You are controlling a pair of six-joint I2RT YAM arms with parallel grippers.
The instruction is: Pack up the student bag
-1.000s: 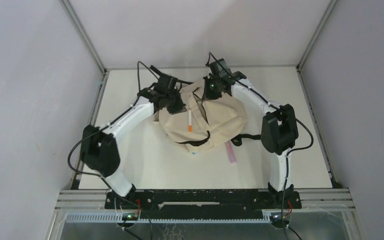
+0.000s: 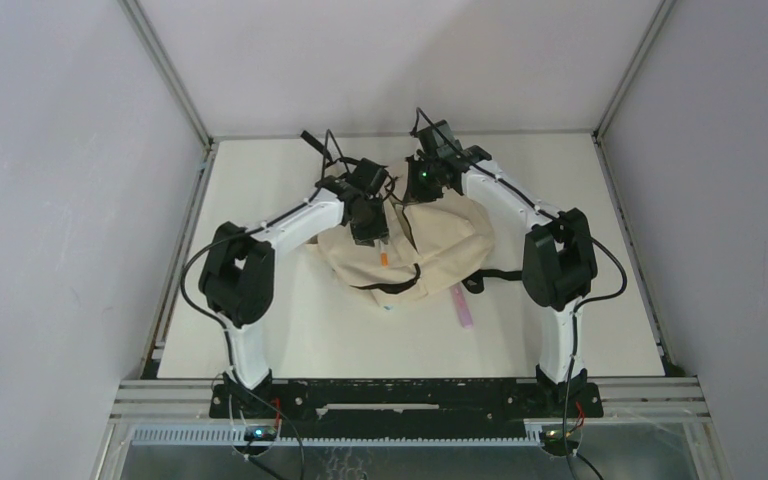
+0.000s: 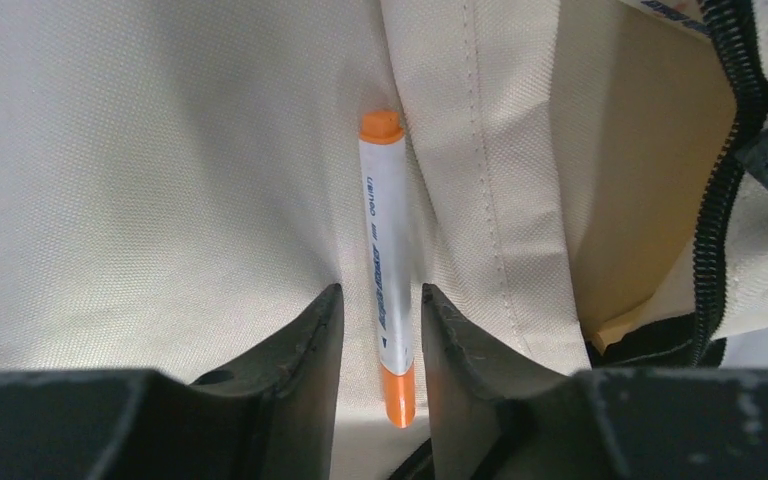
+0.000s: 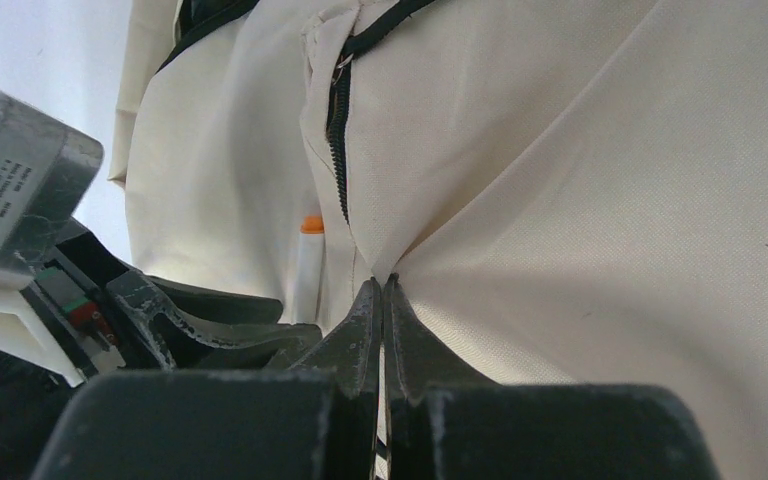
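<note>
A cream canvas bag [image 2: 450,245] lies spread on the table, its zipped opening [image 3: 650,170] gaping at the right of the left wrist view. On its outer fabric rests a white marker [image 3: 387,230] with orange ends, just beside the opening. My left gripper is over the marker, fingers partly open, with one finger on either side and gaps showing. My right gripper is shut at the edge of the bag's zipped opening. Folds of canvas run into its fingertips, so it pinches the fabric there. How deep the pinch goes is hidden.
A pink case [image 2: 462,306] lies on the table just in front of the bag. Black straps [image 2: 495,275] stick out at the bag's right. Free table shows at the front and on both sides. Both arms are close together over the bag.
My left gripper has moved right and slightly towards the front, from beside the marker to over it. The marker has barely shifted to the right. My right arm has stayed still.
</note>
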